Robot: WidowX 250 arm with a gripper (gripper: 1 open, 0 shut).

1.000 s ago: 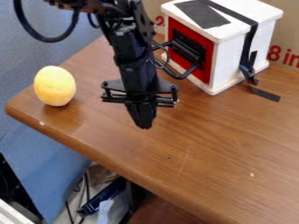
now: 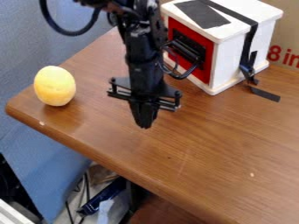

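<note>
My black gripper [image 2: 145, 115] hangs point-down over the middle of the wooden table [image 2: 222, 157], its fingertips close together; whether anything is between them is too small to tell. To its left, near the table's left edge, a pale yellow egg-shaped object [image 2: 55, 86] stands upright. Behind and right of the gripper sits a white box [image 2: 246, 26] with a red front, a dark panel and black straps, partly hidden by my arm.
A cardboard box [image 2: 286, 44] stands at the back right. The front and right of the table are clear. Beyond the left edge, below, lie bags and cables.
The upper part of my arm has shifted slightly to the right since a second ago. The egg-shaped object and the box have not moved.
</note>
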